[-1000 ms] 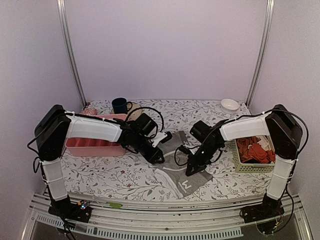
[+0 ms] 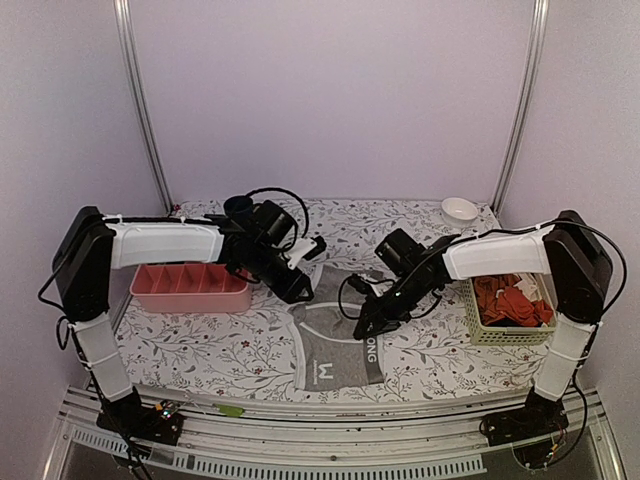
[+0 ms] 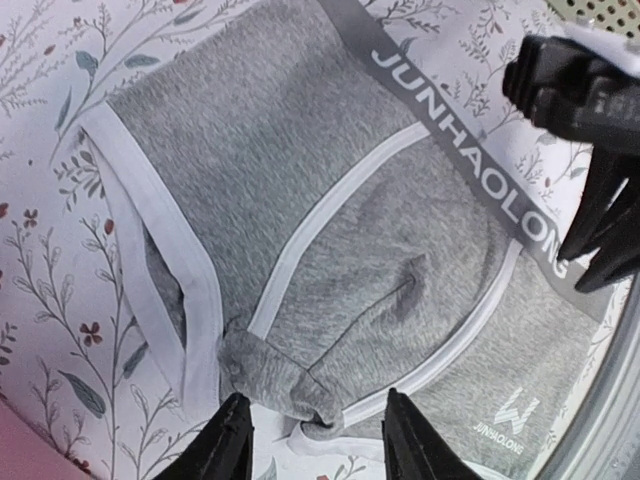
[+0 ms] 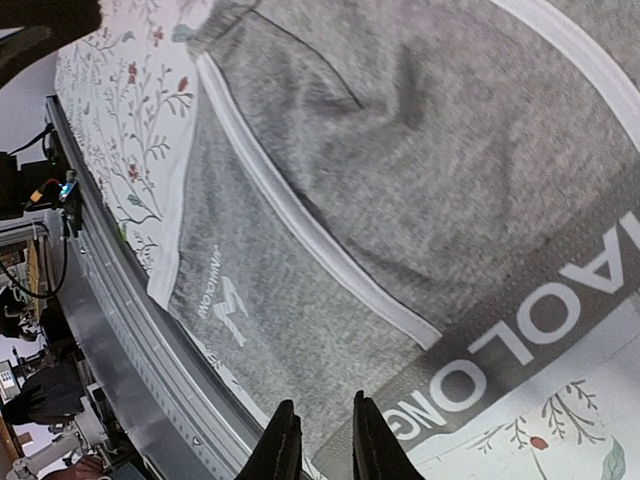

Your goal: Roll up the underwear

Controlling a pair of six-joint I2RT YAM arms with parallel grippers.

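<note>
Grey underwear (image 2: 332, 355) with white trim and a dark lettered waistband lies rumpled on the floral table, its upper part folded and its waistband running down the right side. In the left wrist view the underwear (image 3: 260, 160) shows a bunched fold near the bottom centre. My left gripper (image 2: 298, 290) hovers over its upper left edge, fingers apart (image 3: 310, 440), nothing between them. My right gripper (image 2: 365, 325) is over the waistband on the right; in the right wrist view its fingertips (image 4: 365, 415) stand apart above the band, nothing seen between them.
A pink divided bin (image 2: 190, 300) stands at the left, a green basket (image 2: 510, 335) with rust-coloured clothes at the right. A white bowl (image 2: 459, 210) and a dark mug (image 2: 237, 205) are at the back. The front left of the table is clear.
The underwear's lower part has shifted left and straightened. My left gripper has moved up and left; my right gripper has moved left since about a second ago.
</note>
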